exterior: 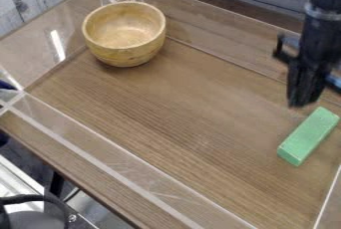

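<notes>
A green rectangular block (308, 136) lies flat on the wooden table at the right, clear of the gripper. The black gripper (294, 86) hangs at the upper right, above and behind the block. It is blurred, and whether its fingers are open or shut is hard to see; nothing visible is held in it.
A wooden bowl (123, 31) sits at the upper left. The middle and lower left of the table (147, 143) are bare. A wall runs along the back right, behind the arm.
</notes>
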